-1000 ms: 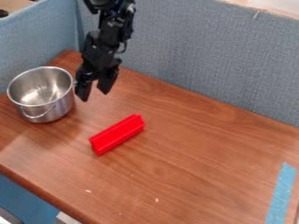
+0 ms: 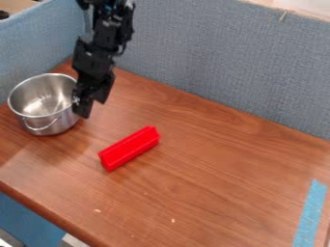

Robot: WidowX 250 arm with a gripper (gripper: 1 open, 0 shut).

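Note:
A steel pot (image 2: 39, 108) stands at the left of the wooden table. The black gripper (image 2: 85, 104) hangs low at the pot's right rim, its fingertips close to or on that rim. Whether it is open or shut is hard to make out. A red block (image 2: 129, 148) lies right of and in front of the pot, apart from it.
Blue-grey padded walls (image 2: 219, 77) bound the back and left. A light blue tape strip (image 2: 310, 212) lies at the right front. The middle and right of the wooden tabletop (image 2: 233, 174) are clear.
The gripper has moved left and a little down, from beside the pot to its right rim. The pot and red block look unmoved.

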